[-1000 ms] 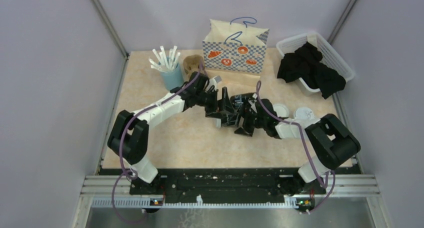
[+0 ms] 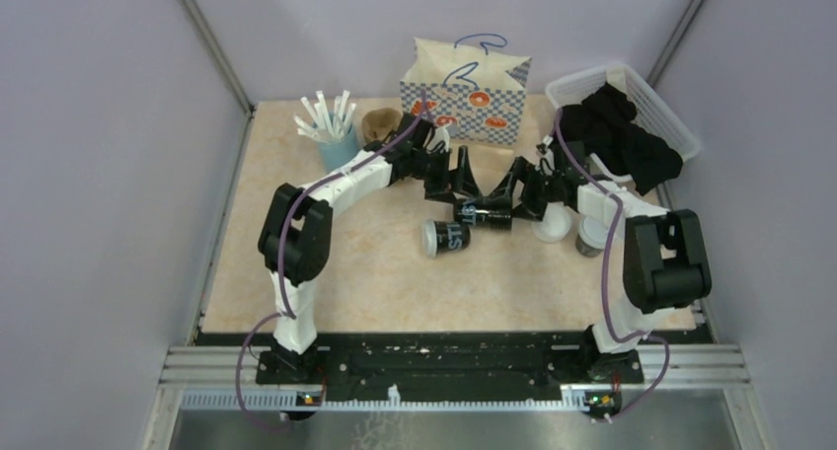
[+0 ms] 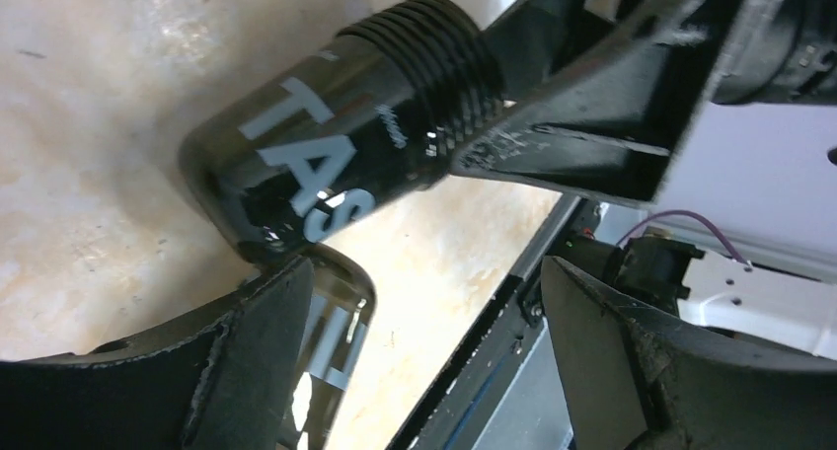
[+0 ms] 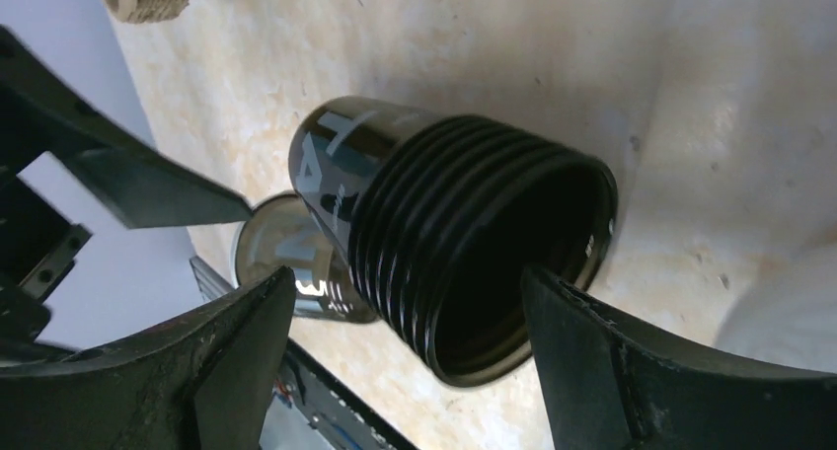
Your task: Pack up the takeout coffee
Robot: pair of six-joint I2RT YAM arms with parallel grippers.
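Note:
A sleeve of nested black cups (image 2: 482, 213) lies on its side at the table's middle, its ribbed open mouth facing right. Just below it lies a black cup (image 2: 452, 236) with its white end to the left. My left gripper (image 2: 468, 177) is open over the back of the nested cups, nothing between its fingers. At the ribbed end, my right gripper (image 2: 521, 195) has its fingers apart; in the right wrist view the nested cups (image 4: 395, 203) show between and beyond its fingers. Whether those fingers touch the rim is hard to tell. A patterned paper bag (image 2: 474, 114) stands open behind.
White round lids (image 2: 551, 223) and a lidded cup (image 2: 592, 233) stand right of the right gripper. A blue holder of white straws (image 2: 338, 149) and brown cup carriers or sleeves (image 2: 379, 124) are back left. A white basket (image 2: 671, 124) holds black cloth. The front table is clear.
My right gripper has left the lying cup, going back and right to the nested cups' mouth. My left gripper has moved right and back over the nested cups, which now lie slightly lower in view.

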